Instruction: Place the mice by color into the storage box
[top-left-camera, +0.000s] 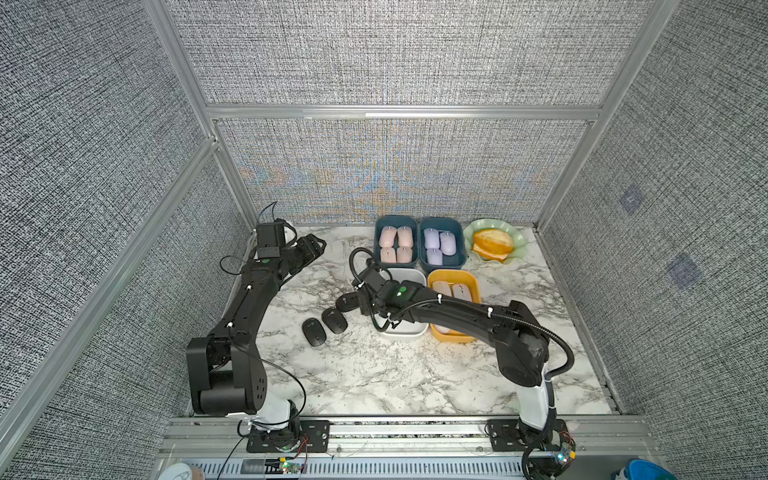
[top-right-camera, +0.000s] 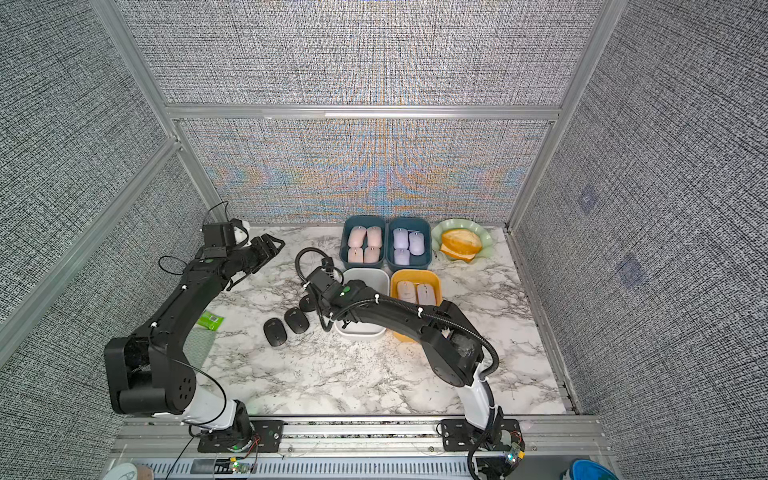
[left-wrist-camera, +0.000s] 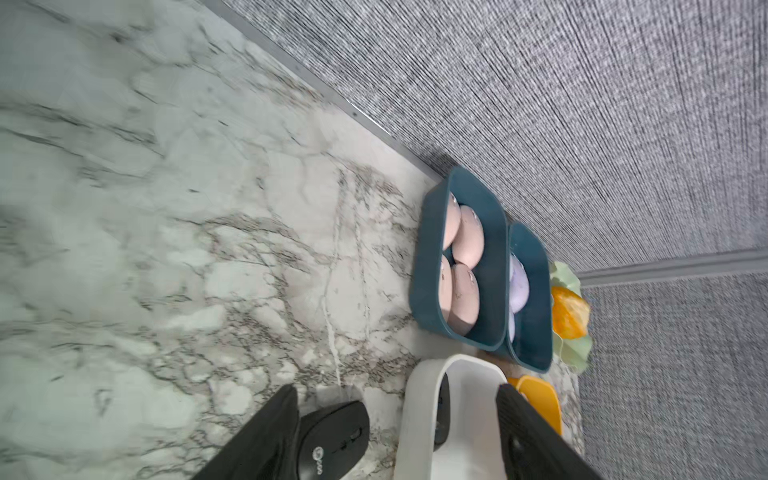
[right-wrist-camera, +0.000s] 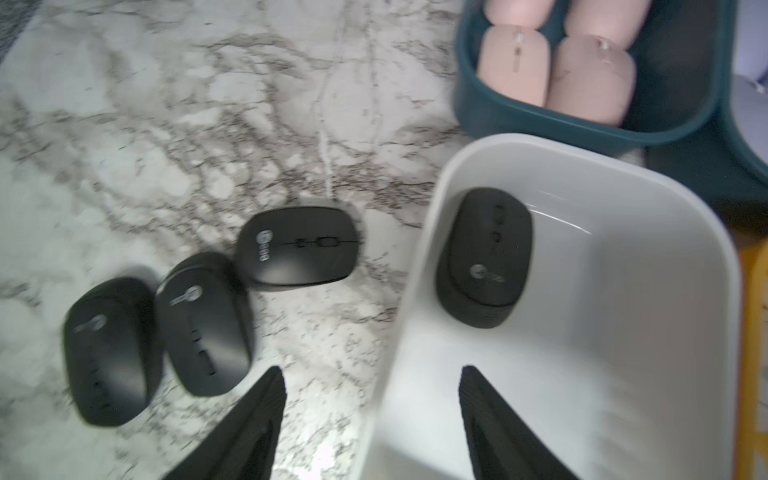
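Observation:
Three black mice, the leftmost (top-left-camera: 313, 332), middle (top-left-camera: 334, 321) and right one (right-wrist-camera: 297, 244), lie on the marble table left of the white box (right-wrist-camera: 584, 360), which holds one black mouse (right-wrist-camera: 485, 252). My right gripper hangs open over the white box's left edge and the table beside it, nothing between its fingers. My left gripper is open and empty above the table at back left. Pink mice fill one teal box (top-right-camera: 363, 221), lilac mice sit in the other (top-right-camera: 409, 222), and pale mice in the yellow box (top-right-camera: 416, 277).
A green dish (top-left-camera: 512, 248) with a bread-like item stands at back right. Mesh walls surround the table. The front middle and back left of the table have free room.

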